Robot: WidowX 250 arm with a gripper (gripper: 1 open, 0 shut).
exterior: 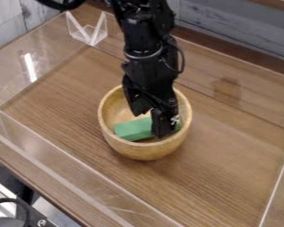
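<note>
A tan wooden bowl [145, 149] sits on the wooden table [61, 115]. In it lies a green block [131, 130]. The black robot gripper [153, 112] hangs from the top of the view over the bowl, its fingers reaching down by the block. The fingers are open; the far side of the block is hidden behind them.
A clear plastic holder [88, 25] stands at the back left of the table. Black cables run at the lower left edge. The table to the right and left of the bowl is clear.
</note>
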